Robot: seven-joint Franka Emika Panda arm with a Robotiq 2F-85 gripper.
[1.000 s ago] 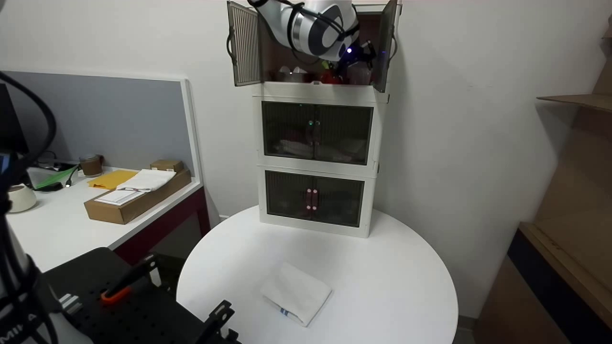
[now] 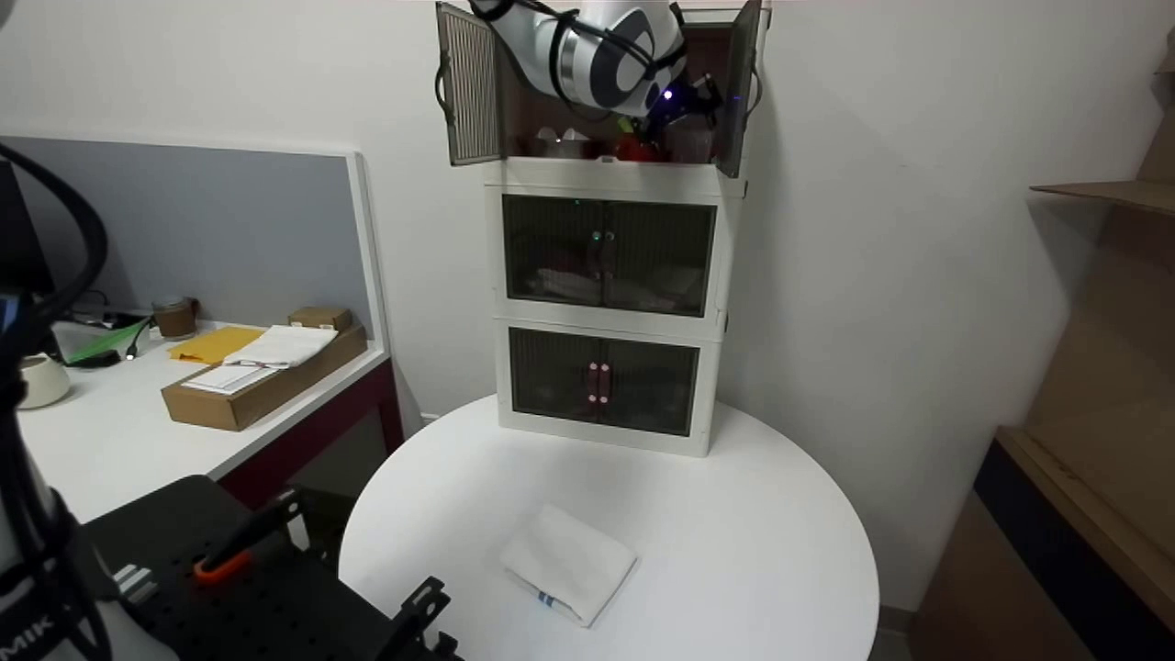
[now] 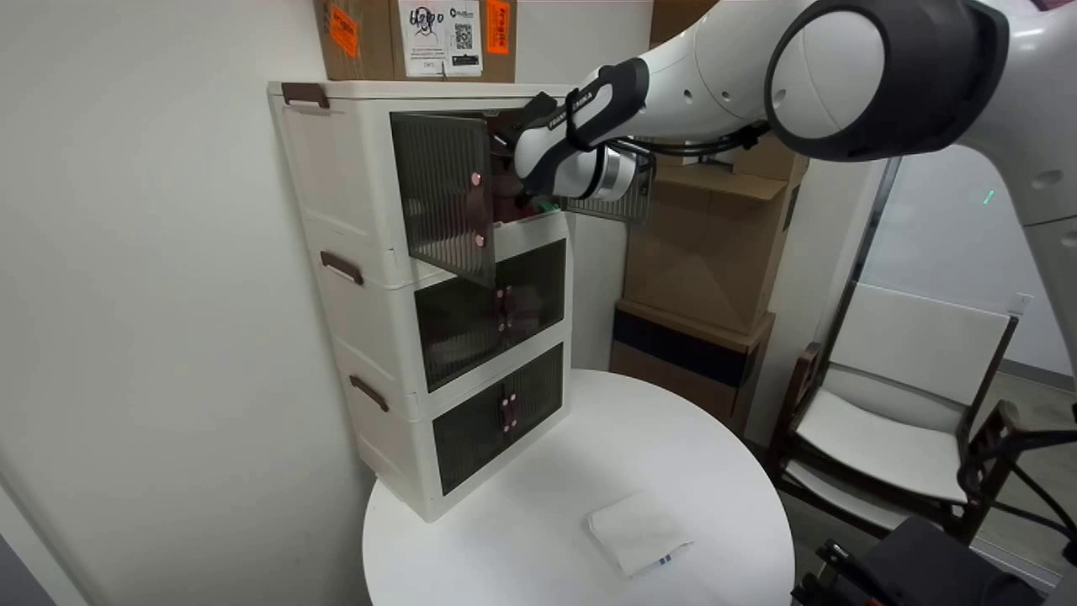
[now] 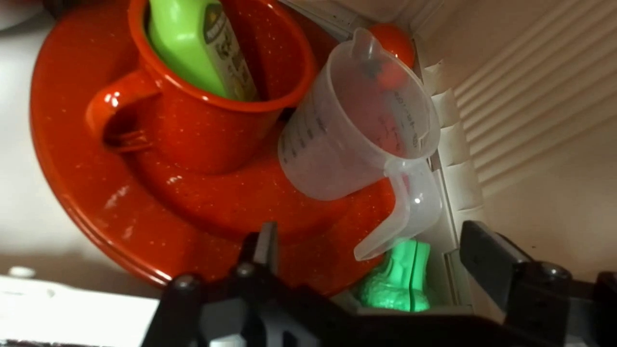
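My gripper stands open inside the top cabinet compartment, its fingers (image 4: 267, 246) spread wide. Between and beyond them is a clear measuring cup (image 4: 312, 141), its handle pointing back toward the fingers; neither finger visibly touches it. The cup stands on a red plate (image 4: 75, 156). Beside it on the plate is a red mug (image 4: 208, 136) with a green bottle (image 4: 182, 43) in it. A bright green object (image 4: 408, 274) lies below the cup's handle. In exterior view 1 the gripper (image 2: 696, 101) is dark and hard to make out near the right door.
Both top doors, left (image 2: 474, 88) and right (image 2: 740, 88), stand open; the right one is close to the gripper. A red round item (image 4: 393, 46) sits behind the cup. The lower doors are shut. A folded white cloth (image 2: 569, 560) lies on the otherwise clear round table (image 2: 749, 529).
The arm's end has shifted very slightly to the left within the top compartment. Nothing else has visibly moved.
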